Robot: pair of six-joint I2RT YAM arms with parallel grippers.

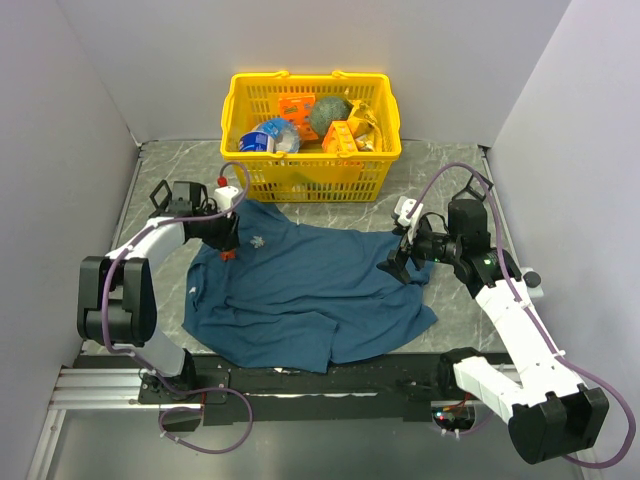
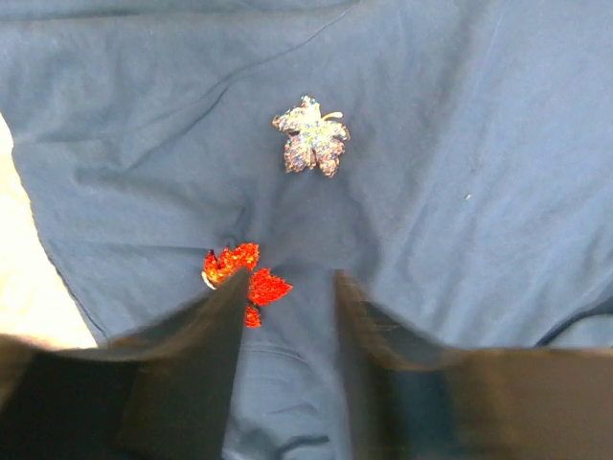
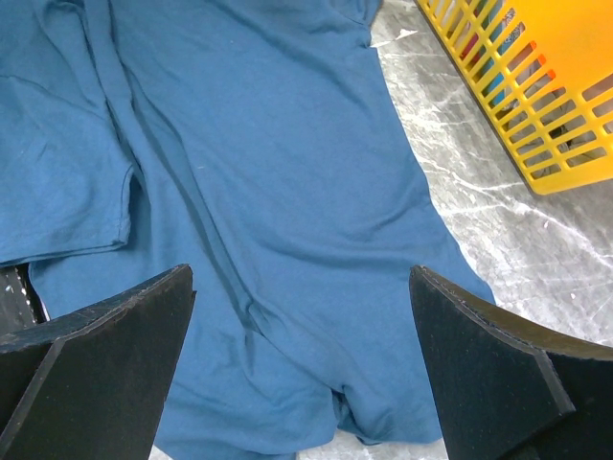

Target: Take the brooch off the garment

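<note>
A blue garment (image 1: 300,280) lies spread on the counter. In the left wrist view a red leaf-shaped brooch (image 2: 268,286) sits on it below a silvery glitter leaf brooch (image 2: 311,139). My left gripper hovers over the red brooch, its fingers part open and blurred, with the brooch just beyond and between them toward the left finger. My right gripper stands open above the right side of the garment, nothing between its fingers.
A yellow basket (image 1: 250,170) holding boxes, cans and packets stands behind the garment. Marble counter (image 1: 170,270) shows around the cloth; walls close in on both sides.
</note>
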